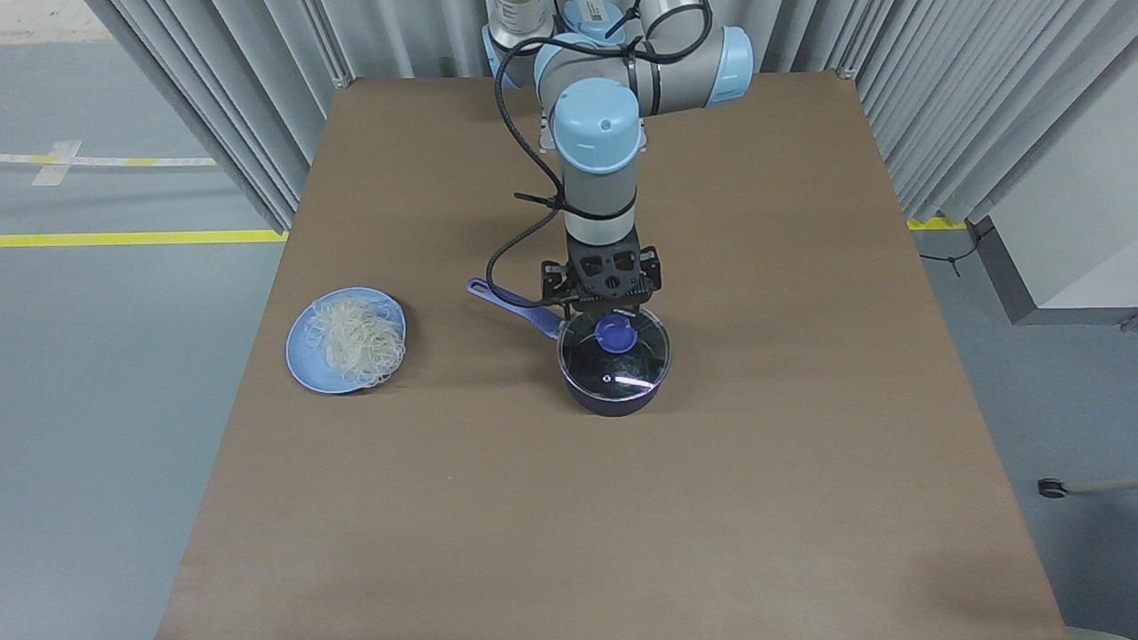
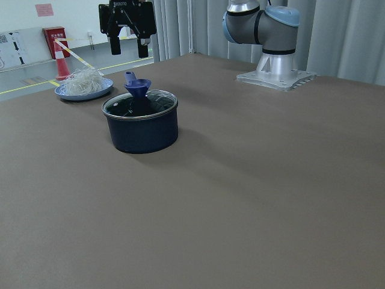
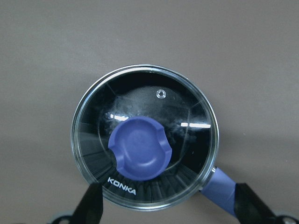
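Observation:
A dark blue pot (image 2: 142, 135) stands on the brown table, its blue handle (image 1: 512, 300) pointing back-left. It wears a glass lid (image 3: 187, 140) with a blue knob (image 3: 139, 148). My gripper (image 2: 128, 48) hangs above the pot, open, with nothing between its two fingers. In the wrist view the lid lies below the fingertips, the knob slightly left of the middle, and the handle runs under the right finger.
A light blue plate (image 1: 306, 366) of white noodles (image 1: 360, 340) sits to the left of the pot. The bare table (image 1: 597, 512) is clear at the front and right. Curtains stand behind the table.

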